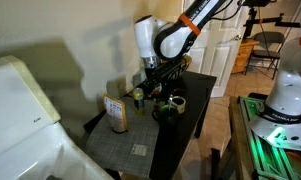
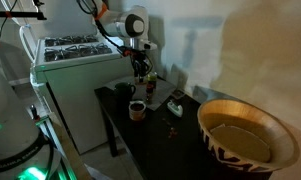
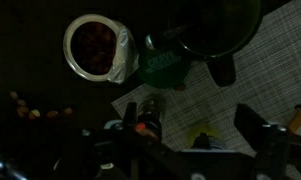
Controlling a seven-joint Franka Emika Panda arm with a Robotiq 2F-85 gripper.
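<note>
My gripper is open above the counter, with nothing held between its fingers. In the wrist view, a small bottle (image 3: 150,118) stands near the left finger, and a yellowish-topped container (image 3: 202,133) lies below the gap between the fingers. A dark mug (image 3: 222,70) sits higher in that view, beside a green round thing (image 3: 162,70). Left of these is a white cup (image 3: 95,48) with reddish-brown pieces inside. Exterior view 1 shows the gripper (image 1: 160,84) just above and behind the mug (image 1: 167,112), to the right of a can-like container (image 1: 138,98).
A large woven basket (image 2: 245,130) takes up the counter's other end. Loose small pieces (image 2: 171,131) lie on the dark surface. A packet (image 1: 115,114) stands on the grey mat (image 1: 125,150), whose front part is clear. The white stove (image 2: 75,60) adjoins the counter.
</note>
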